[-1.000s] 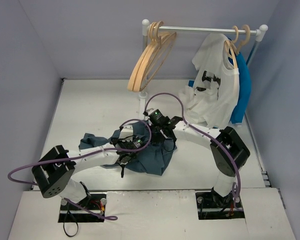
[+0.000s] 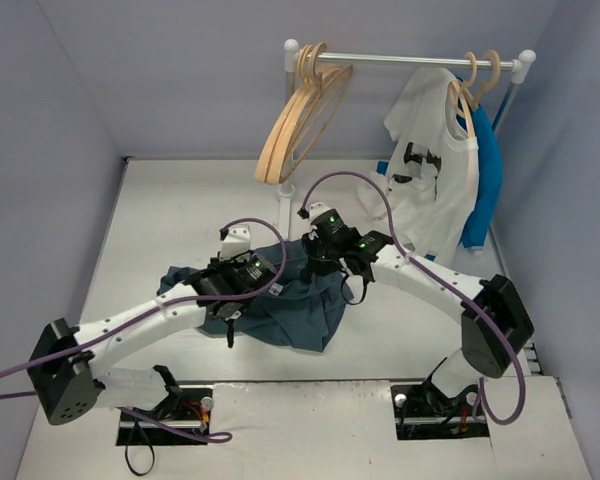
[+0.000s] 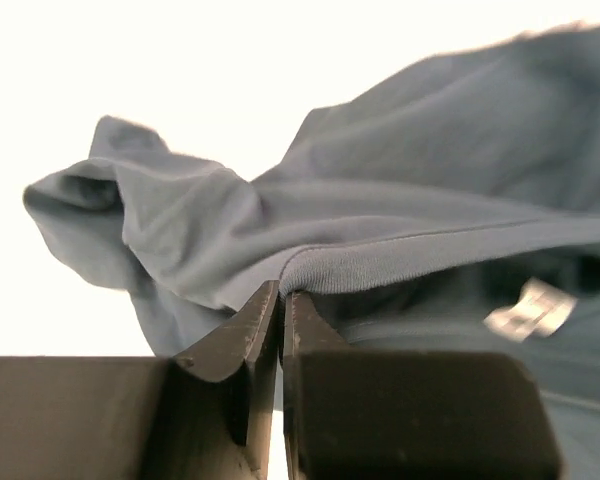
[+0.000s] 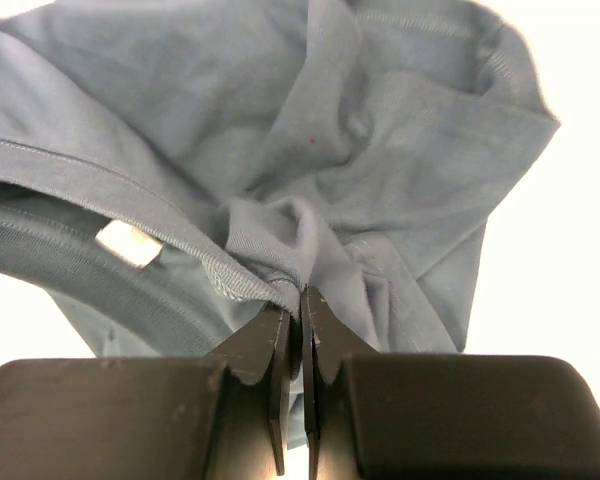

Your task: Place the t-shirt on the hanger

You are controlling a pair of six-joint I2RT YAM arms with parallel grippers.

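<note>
A dark blue-grey t-shirt [image 2: 298,322] lies crumpled on the white table, its collar pulled taut between my two grippers. In the left wrist view my left gripper is shut on one side of the neckline, and a white label [image 3: 531,310] shows inside the shirt. My right gripper is shut on the other side of the neckline, where the cloth bunches up at the fingertips. In the top view both arms cover part of the shirt. Empty wooden hangers [image 2: 285,135] hang at the left end of the rack.
The white rail [image 2: 410,61] spans the back. A white shirt [image 2: 425,165] and a blue shirt [image 2: 487,170] hang at its right end, near my right arm. The table's back left [image 2: 180,205] is clear.
My left gripper has moved left and my right gripper slightly right, so they stand farther apart. The collar between them is now stretched. The rack has not moved.
</note>
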